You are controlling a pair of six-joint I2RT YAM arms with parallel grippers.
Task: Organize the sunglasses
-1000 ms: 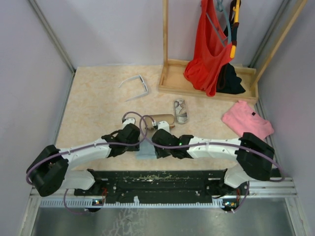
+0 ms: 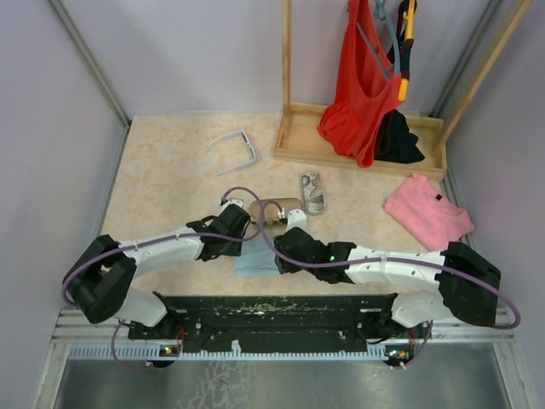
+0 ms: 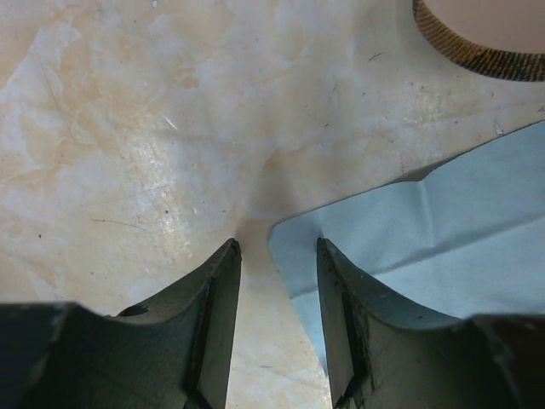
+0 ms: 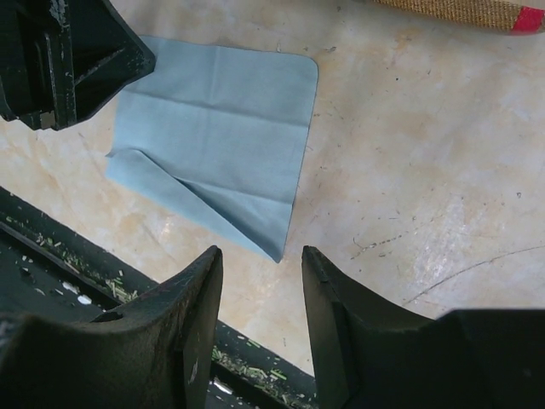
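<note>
A light blue cloth [image 2: 256, 263] lies flat near the table's front, a fold along one edge in the right wrist view [image 4: 209, 136]. White-framed glasses [image 2: 248, 146] lie unfolded at the back left. Behind the cloth is an oblong case [image 2: 267, 206], its rim at the top right of the left wrist view [image 3: 460, 53]. My left gripper hangs over a corner of the cloth, part open with the corner between its fingers. My right gripper is over the opposite part, near the folded corner, also open and empty.
A can [image 2: 312, 192] stands or lies right of the case; a pink cloth [image 2: 428, 212] lies at the right. A wooden rack [image 2: 298, 141] with red clothing [image 2: 358, 102] stands at the back. The table's left is otherwise clear.
Both arms have shifted: the right one rightward across the cloth, the left one slightly toward the back, uncovering more of the cloth between them.
</note>
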